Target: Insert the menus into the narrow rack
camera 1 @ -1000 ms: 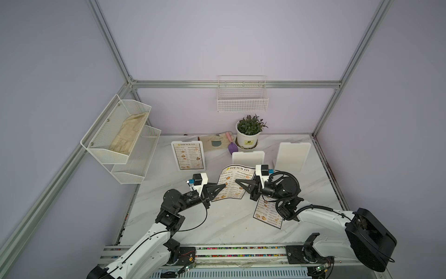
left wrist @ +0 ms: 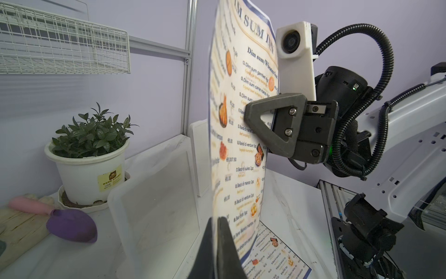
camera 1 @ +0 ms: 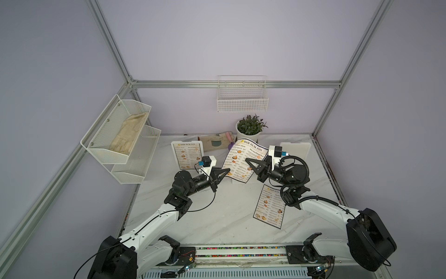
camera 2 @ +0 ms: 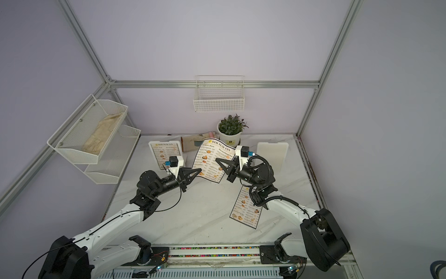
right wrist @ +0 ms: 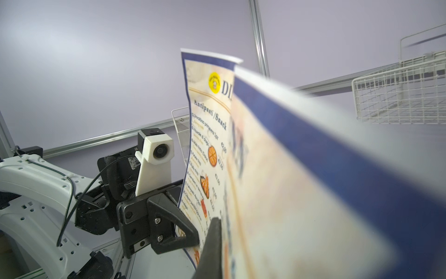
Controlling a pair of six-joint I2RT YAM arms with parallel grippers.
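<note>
A curved DIM SUM INN menu (camera 1: 244, 155) is held upright in the air between my grippers. My left gripper (camera 1: 227, 171) is shut on its left side, my right gripper (camera 1: 247, 161) shut on its right part. Both wrist views show the sheet running into the fingers. A second menu (camera 1: 269, 209) lies flat on the table under the right arm. A third stands in a white narrow rack (camera 1: 187, 155) at back left. An empty white rack (left wrist: 153, 209) stands behind the held menu, and another (camera 2: 274, 153) at back right.
A potted plant (camera 1: 247, 127), purple tool (left wrist: 69, 225) and board lie along the back. Wire baskets hang on the back wall (camera 1: 242, 102) and left wall (camera 1: 120, 139). The front middle of the table (camera 1: 218, 223) is clear.
Both grippers have risen with the menu and moved slightly right and back; the menu now hides the middle rack in the top views.
</note>
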